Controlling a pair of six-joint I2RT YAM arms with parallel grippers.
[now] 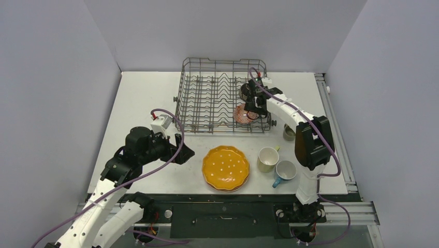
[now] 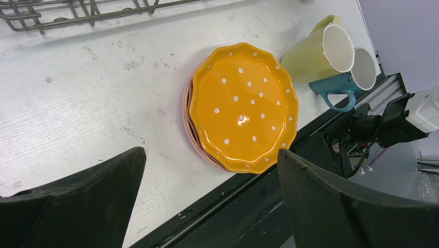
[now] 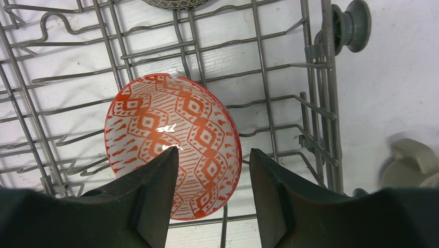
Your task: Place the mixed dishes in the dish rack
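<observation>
A red-patterned bowl (image 3: 155, 124) rests in the right part of the wire rack (image 1: 202, 103), near its front. My right gripper hovers at this bowl's right rim, its two fingers apart with the rim between them, not visibly gripped. A dark patterned dish (image 3: 173, 2) sits behind the bowl. A yellow dotted plate (image 2: 240, 108) tops a stack of plates at the front middle. A cream-green mug (image 1: 266, 160), a blue mug (image 1: 283, 172) and a grey cup (image 1: 288, 134) stand to the right. My left gripper is open above the counter, left of the plates, holding nothing.
The rack's left and middle sections are empty. The counter (image 1: 140, 98) is clear left of the rack. Grey walls bound the area at back and sides.
</observation>
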